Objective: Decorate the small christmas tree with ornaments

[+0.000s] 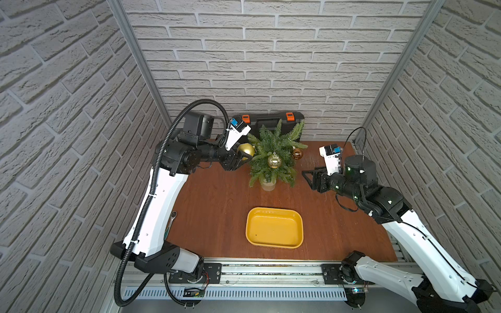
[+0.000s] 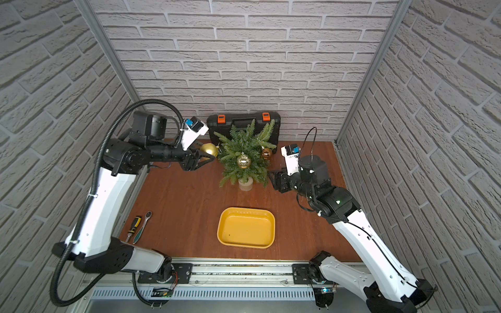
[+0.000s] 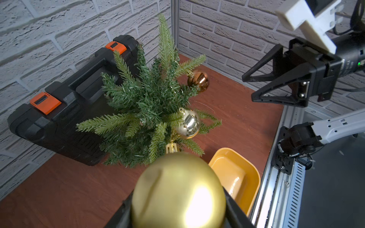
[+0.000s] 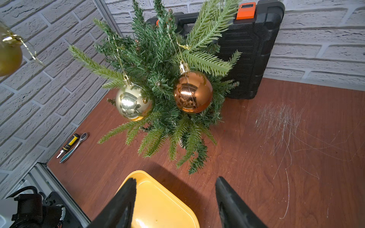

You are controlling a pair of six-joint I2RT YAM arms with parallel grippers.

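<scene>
A small green tree (image 1: 274, 143) stands at the back middle, with a silver-gold ball (image 4: 133, 102) and a copper ball (image 4: 193, 92) hanging on it. My left gripper (image 1: 241, 156) is shut on a matte gold ball (image 3: 178, 193), held at branch height just left of the tree, its cap toward the branches in the left wrist view. My right gripper hangs right of and in front of the tree, fingers parted, nothing between them.
A yellow tray (image 1: 274, 228) lies empty at the front middle. A black case (image 2: 219, 122) stands behind the tree. A screwdriver (image 2: 133, 227) and a wrench (image 2: 143, 224) lie at the left front. The right table area is mostly clear.
</scene>
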